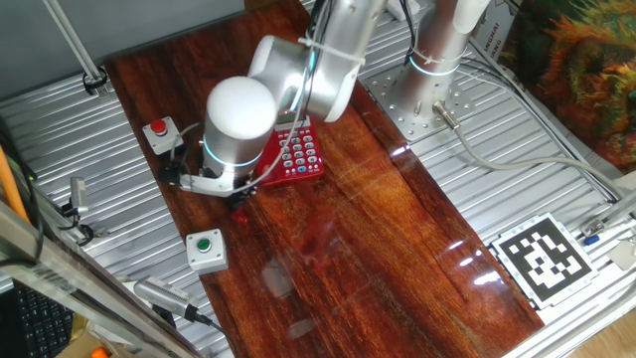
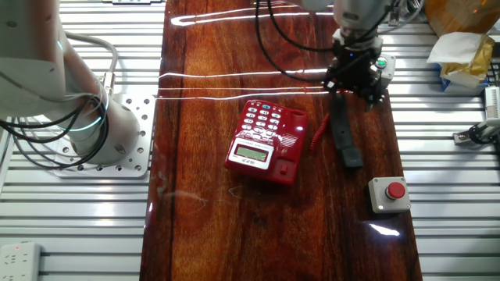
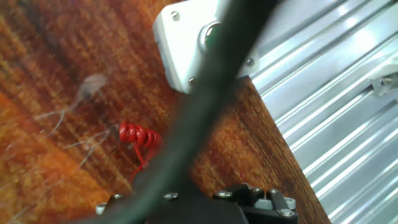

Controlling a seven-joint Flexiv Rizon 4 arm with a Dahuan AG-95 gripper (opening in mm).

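Observation:
A red telephone (image 2: 269,140) with a keypad and small display sits on the table; in exterior view 1 the arm partly covers the phone (image 1: 300,157). Its dark handset (image 2: 344,134) is off the base, to the right of it in exterior view 2. A coiled red cord (image 3: 140,134) shows in the wrist view. My gripper (image 2: 356,84) is at the handset's far end, overlapping it in exterior view 2. Whether they touch, and how the fingers stand, is hidden: the wrist view shows only dark gripper parts at its bottom edge, behind a blurred dark cable (image 3: 214,81).
A green-button box (image 1: 207,251) and a red-button box (image 1: 161,134) stand along one table edge. Loose cables hang from the arm. The wooden tabletop (image 1: 368,259) is clear towards the marker board (image 1: 543,261).

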